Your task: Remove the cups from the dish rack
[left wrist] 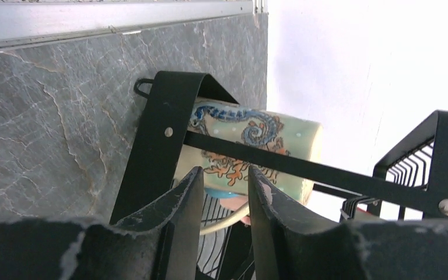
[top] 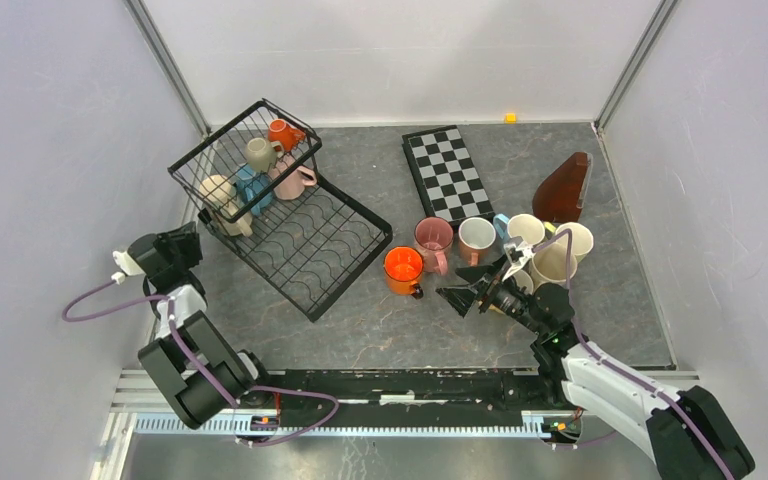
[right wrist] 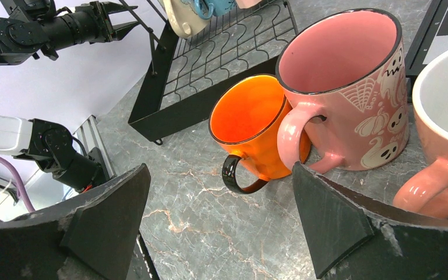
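Observation:
The black two-level dish rack [top: 352, 262] holds several cups at its back left: red [top: 282, 132], beige-green [top: 260, 153], pink [top: 288, 184], blue [top: 250, 186] and cream [top: 216, 189]. In the left wrist view, a pale cup with a seahorse pattern [left wrist: 261, 132] lies sideways behind the rack's bars, its cream handle [left wrist: 226, 221] below. My left gripper [top: 196, 241] is just left of the rack, partly open, fingers apart and empty. Wide open and empty, my right gripper stands near an orange cup [right wrist: 251, 128], not touching it.
Right of the rack stand a rose cup [top: 433, 236], a white cup [top: 476, 236] and several others, crowded near the right arm. A checkered board [top: 449, 172] and a brown holder [top: 562, 188] lie behind them. Counter at front centre is bare.

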